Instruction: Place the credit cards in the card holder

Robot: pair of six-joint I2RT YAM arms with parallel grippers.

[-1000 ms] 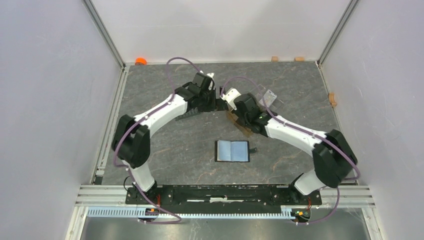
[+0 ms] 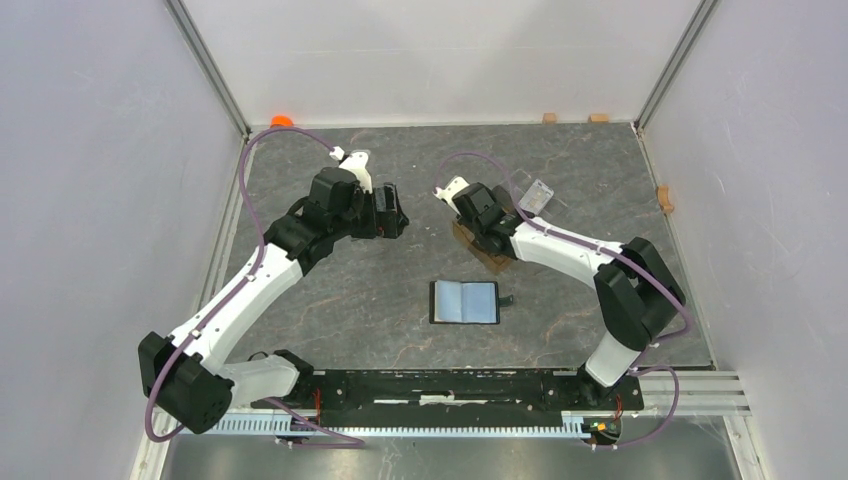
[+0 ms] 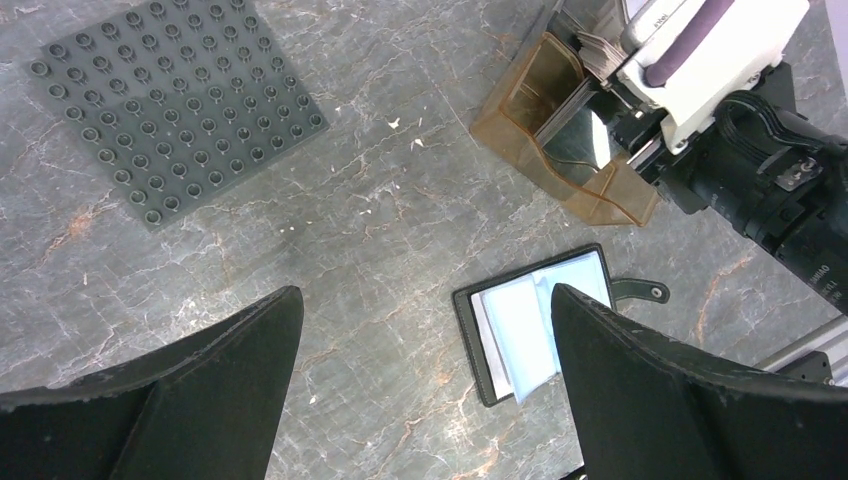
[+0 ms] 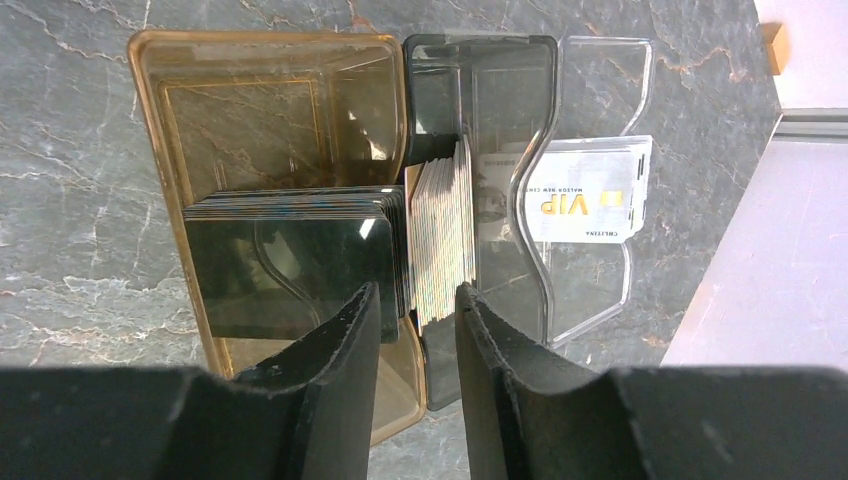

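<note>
The open card holder (image 2: 465, 302), black with pale blue pages, lies flat near the front of the table. Dark cards (image 4: 290, 270) stand stacked in a brown tray (image 4: 145, 120), and white cards (image 4: 442, 235) stand in the grey tray beside it. A white VIP card (image 4: 585, 195) lies in a clear tray. Over these trays my right gripper is open, its tips near the dark and white stacks, nothing held. My left gripper is open and empty, above bare table to the left of the trays.
A grey mat with rows of round bumps (image 3: 180, 110) lies on the table at the left. A strap (image 3: 640, 290) sticks out from the holder's side. An orange object (image 2: 282, 121) and small wooden blocks (image 2: 598, 118) sit at the back edge.
My left gripper has drawn away to the left from beside the right one. The right arm's elbow has swung inward while its gripper stays over the trays.
</note>
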